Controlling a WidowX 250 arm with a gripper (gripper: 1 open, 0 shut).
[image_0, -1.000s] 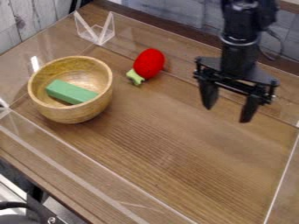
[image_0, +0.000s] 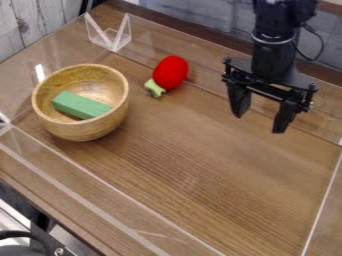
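Observation:
My black gripper (image_0: 261, 105) is at the right rear of the wooden table, pointing down, its two black finger assemblies spread apart with nothing seen between them. To its left lie a red oval object (image_0: 170, 72) and a small pale green piece (image_0: 154, 88) beside it. At the left is a wooden bowl (image_0: 102, 118) holding a green block (image_0: 80, 106).
A white wire-like object (image_0: 107, 35) stands at the back left. The centre and front of the wooden table (image_0: 187, 180) are clear. Pale walls bound the back, and a black cord runs by my arm.
Compared with one second ago, my arm and gripper sit slightly higher in the view. The objects on the table have not moved.

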